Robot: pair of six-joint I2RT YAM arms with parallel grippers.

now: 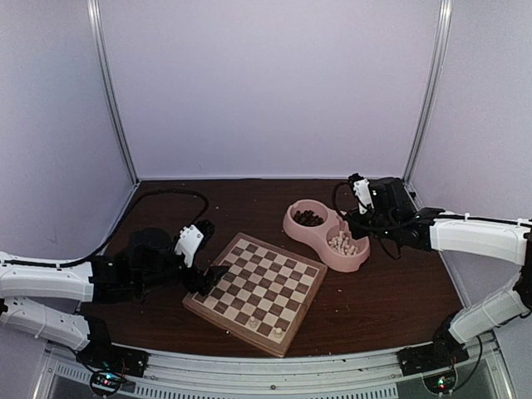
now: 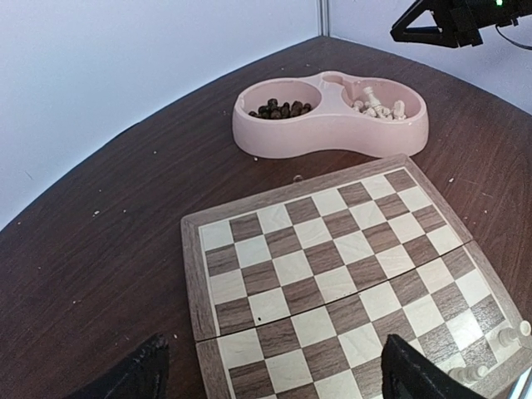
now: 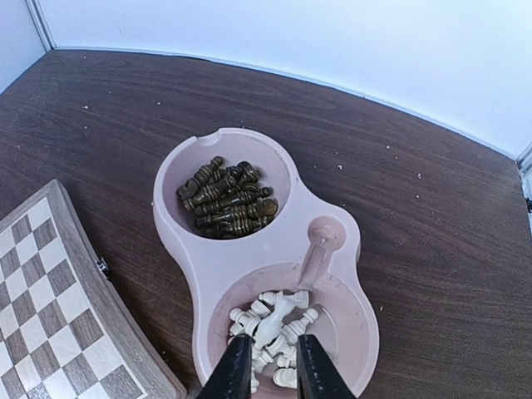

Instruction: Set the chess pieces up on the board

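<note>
The chessboard (image 1: 264, 291) lies at an angle mid-table, with two white pieces standing near its front corner, one a white piece (image 1: 252, 322), the other a white piece (image 1: 278, 332). My left gripper is open above the board's left side, nothing between its fingers. The pink double bowl (image 3: 204, 274) holds dark pieces (image 3: 224, 199) in one round and a heap of white pieces (image 3: 270, 332) in the other. Well above the white heap hangs my right gripper, fingers parted. White pieces show behind the gap; I see none held.
Bare dark table (image 1: 391, 299) lies right of the board, and more behind it. A small dark clasp (image 3: 102, 266) is on the board's side facing the bowl. Walls enclose the back and sides.
</note>
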